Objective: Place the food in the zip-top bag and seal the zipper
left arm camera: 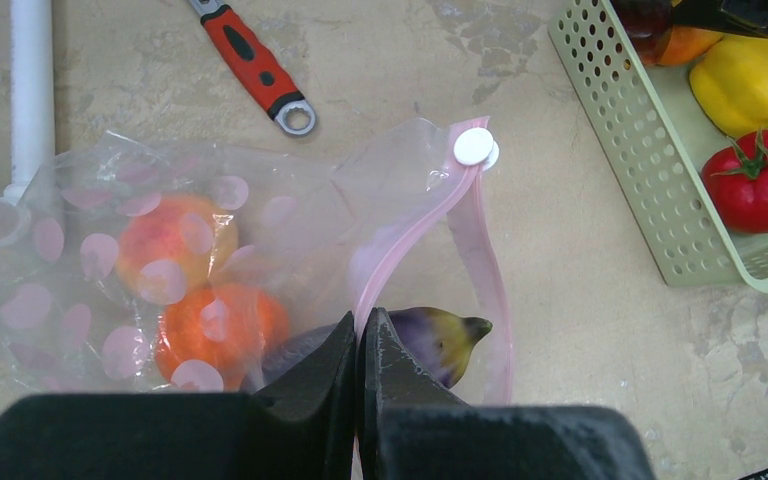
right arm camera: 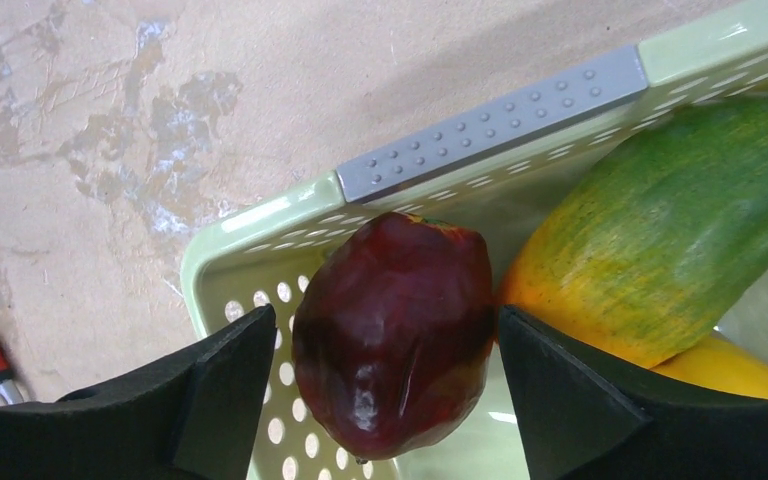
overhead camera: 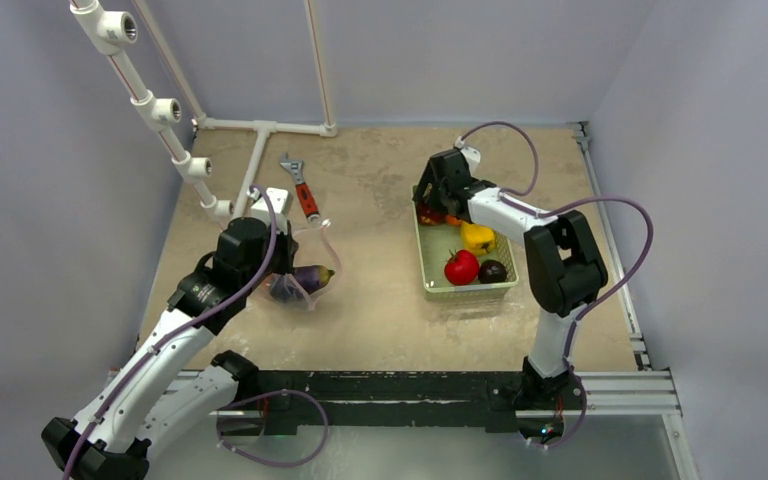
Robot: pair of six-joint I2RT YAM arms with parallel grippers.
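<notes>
In the left wrist view a clear zip bag (left arm camera: 300, 190) with pink dots lies on the table, its mouth spread apart on the right. Inside it are an orange fruit (left arm camera: 222, 335), a peach-like fruit (left arm camera: 165, 240) and an eggplant (left arm camera: 430, 340) near the mouth. My left gripper is shut on one pink zipper edge (left arm camera: 400, 245). In the right wrist view a dark red fruit (right arm camera: 395, 335) sits in the corner of the green basket (right arm camera: 260, 222). My right gripper is part open, its fingers on either side of that fruit; firm contact is not clear.
Also in the basket are a green-orange fruit (right arm camera: 680, 220), a yellow pepper (overhead camera: 477, 237), a tomato (overhead camera: 461, 267) and a dark round item (overhead camera: 492, 272). A red-handled wrench (overhead camera: 306, 200) lies behind the bag. Bare table separates bag and basket.
</notes>
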